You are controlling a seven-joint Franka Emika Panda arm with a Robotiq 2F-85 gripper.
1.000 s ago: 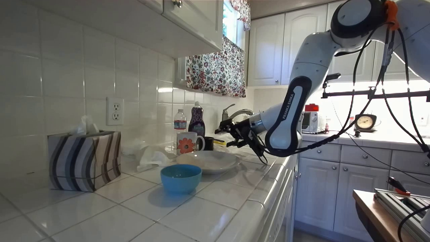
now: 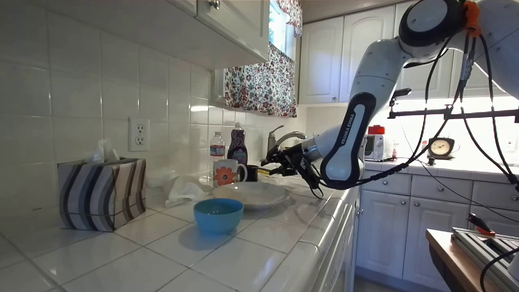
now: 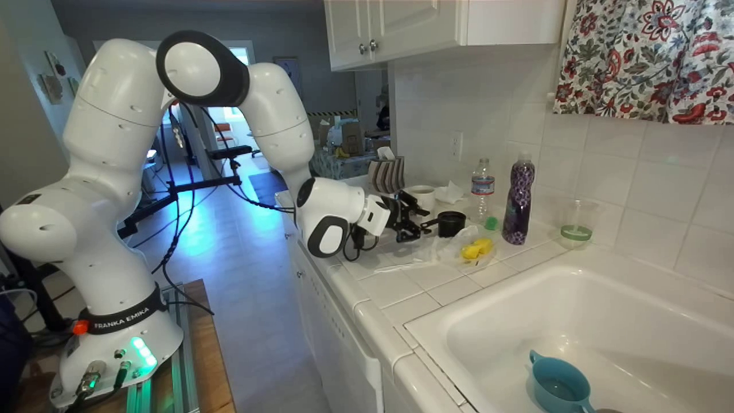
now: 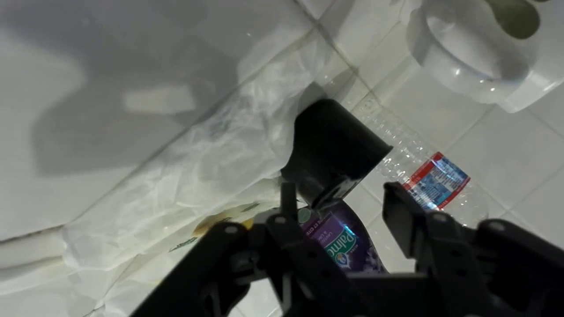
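My gripper is partly open, its two black fingers apart. Beyond the fingertips in the wrist view is a small black pot (image 4: 338, 145), its lower end showing in the gap. In exterior view 2 the black pot (image 3: 451, 223) stands on the counter, its handle pointing toward my gripper (image 3: 424, 223). Whether a finger touches the handle I cannot tell. From exterior view 1, my gripper (image 2: 268, 167) hangs above the far side of the white plate (image 2: 267, 197), close to the flower mug (image 2: 225, 173); the pot is partly hidden behind that mug.
A purple soap bottle (image 3: 518, 199) and a water bottle (image 3: 481, 189) stand behind the pot. Clear plastic with yellow pieces (image 3: 476, 249) lies beside it. A blue bowl (image 2: 219, 216) and a striped tissue box (image 2: 102, 194) are nearer exterior view 1. The sink (image 3: 481, 337) holds a teal cup (image 3: 561, 385).
The fingers have come closer together, so the finger gap is narrower. The arm has hardly moved, and the counter objects are where they were.
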